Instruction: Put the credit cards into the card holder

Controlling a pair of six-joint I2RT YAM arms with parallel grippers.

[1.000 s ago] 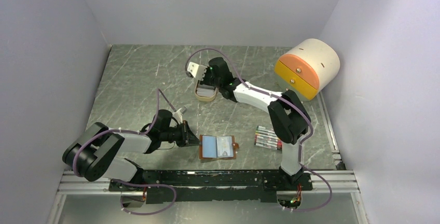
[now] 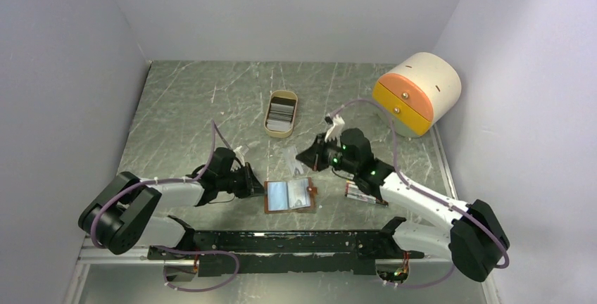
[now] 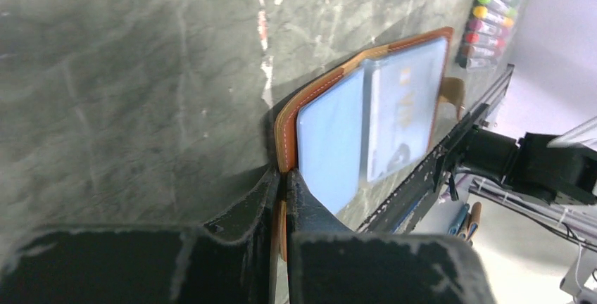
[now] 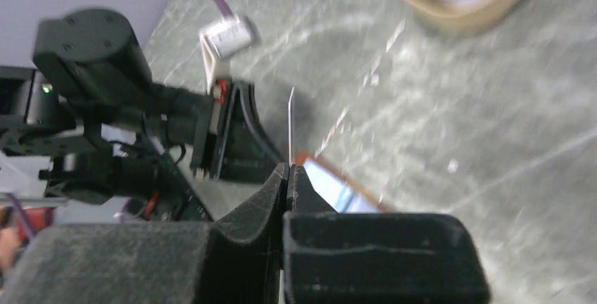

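The brown card holder [image 2: 277,195] lies open on the table, its blue and clear inner pockets facing up. Its left edge is pinched by my left gripper, shut on the brown cover. My right gripper [image 2: 298,159] hangs just behind the holder, shut on a thin card [image 4: 291,127] that shows almost edge-on in the right wrist view. From above, that card [image 2: 291,155] looks pale and see-through. More cards [image 2: 281,111] stand in a row in an oval beige box [image 2: 279,134] farther back.
Colored markers [image 2: 362,193] lie right of the holder, partly under the right arm; the left wrist view shows them [image 3: 491,15] too. A cream drum-shaped cabinet [image 2: 429,86] with orange and yellow drawers fills the back right. The table's back left is clear.
My right gripper has come from over the beige box toward the holder, and a card now shows at its tips. The holder and my left gripper have shifted slightly left.
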